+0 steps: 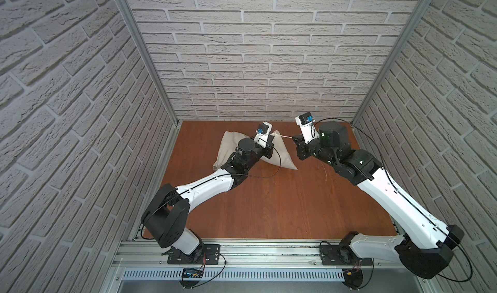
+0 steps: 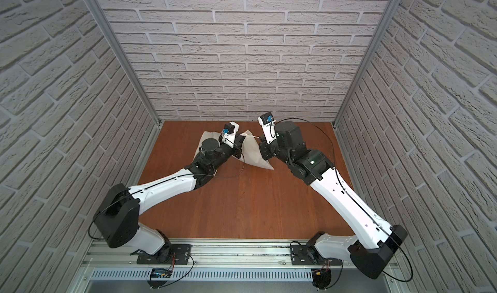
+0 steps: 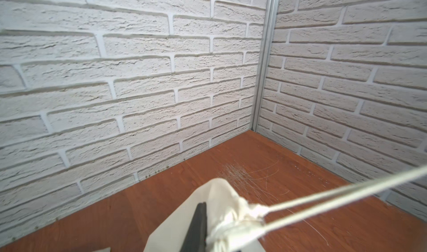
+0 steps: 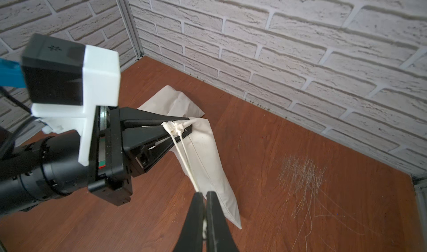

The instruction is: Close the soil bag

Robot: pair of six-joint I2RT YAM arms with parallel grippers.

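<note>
The cream cloth bag (image 4: 206,163) hangs from my left gripper, which is shut on its gathered, knotted neck, as the right wrist view shows. White drawstrings (image 3: 338,194) run taut from the neck toward my right gripper, which is shut with the cord at its fingertips. In both top views the two grippers face each other above the back middle of the table (image 1: 269,205), with a short stretch of cord between them.
A second piece of pale cloth (image 4: 171,98) lies behind my left gripper. Thin scratches mark the right of the wooden table. Brick-patterned walls close in the back and both sides. The front of the table is clear.
</note>
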